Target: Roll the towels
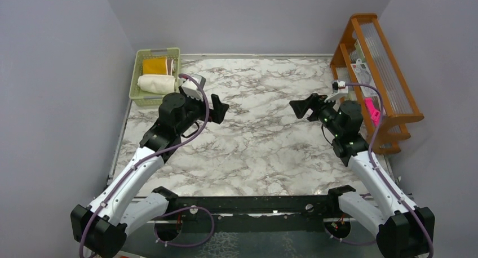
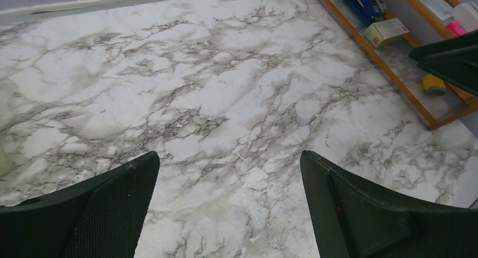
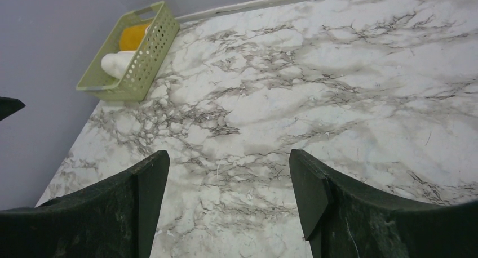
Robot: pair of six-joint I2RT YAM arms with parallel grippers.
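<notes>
Two rolled towels, a yellow one (image 1: 155, 66) and a white one (image 1: 155, 83), lie in the green basket (image 1: 135, 94) at the back left; the right wrist view shows them too. My left gripper (image 1: 217, 108) hangs over the marble table, right of the basket, open and empty. My right gripper (image 1: 301, 108) is over the table's right half, near the shelf, open with nothing between its fingers. No towel lies on the table.
A wooden shelf (image 1: 415, 117) with small items, a pink one among them, stands along the right side. The middle of the marble table (image 1: 253, 151) is clear. Walls border the back and sides.
</notes>
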